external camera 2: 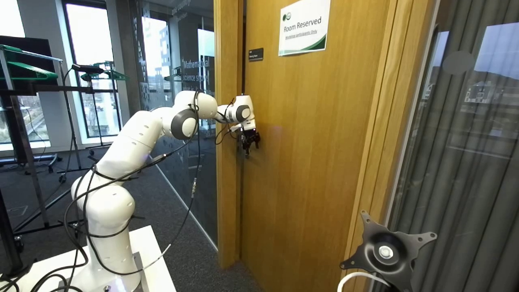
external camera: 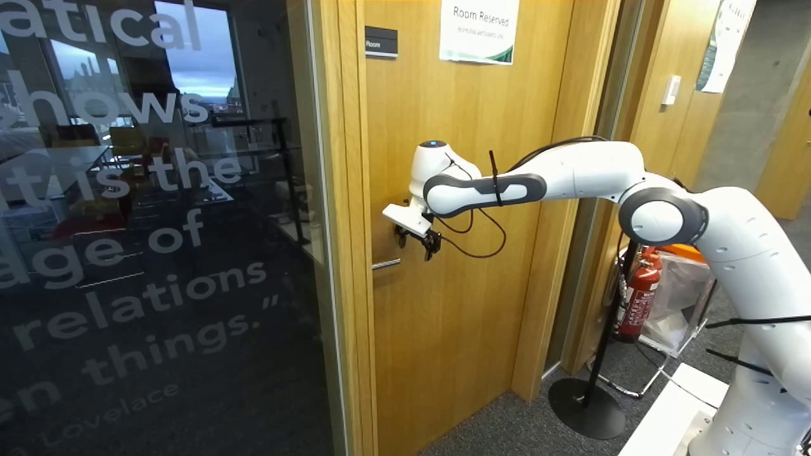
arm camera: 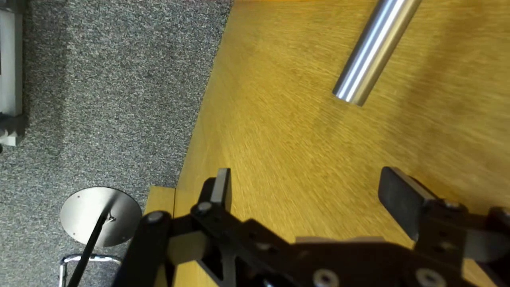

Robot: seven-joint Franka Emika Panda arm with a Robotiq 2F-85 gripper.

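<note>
In exterior view 1, a silver bar handle (external camera: 386, 265) is mounted on the wooden door (external camera: 456, 327). My gripper (external camera: 414, 247) hangs just above and to the right of the handle, tilted, close to the door's face. The wrist view shows my two dark fingers (arm camera: 222, 189) spread wide apart, with only the door's wood behind the gap. There the metal handle (arm camera: 377, 50) lies beyond the fingertips, apart from them. From exterior view 2 the gripper (external camera 2: 250, 146) appears close to the door near its left edge; the handle is not visible there.
A black stand with a round base (external camera: 587, 408) is on the carpet right of the door, near a red fire extinguisher (external camera: 640, 295). Left of the wooden frame (external camera: 346, 228) is a glass wall. A metal bracket (external camera 2: 385, 252) shows at the lower right of exterior view 2.
</note>
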